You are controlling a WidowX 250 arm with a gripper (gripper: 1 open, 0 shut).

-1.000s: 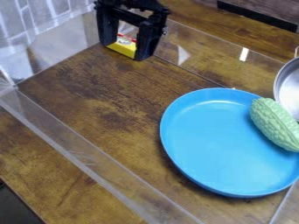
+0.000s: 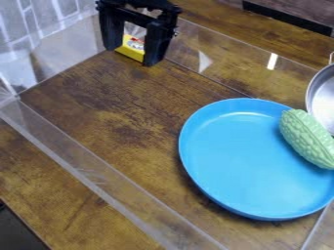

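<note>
My black gripper (image 2: 135, 39) hangs at the top of the camera view, over the back left corner of the wooden workspace, its two fingers spread apart around or in front of a small yellow box (image 2: 132, 51). Whether the fingers touch the box cannot be told. A blue plate (image 2: 229, 156) lies at the right, with a pale green bitter gourd (image 2: 308, 139) on its right side.
Clear plastic walls border the wooden surface (image 2: 111, 117). A metal pot or bowl (image 2: 319, 96) is cut off at the right edge, behind the plate. The middle and left of the surface are otherwise clear.
My gripper has moved slightly to the left and up in the view. The plate, gourd and pot have not moved.
</note>
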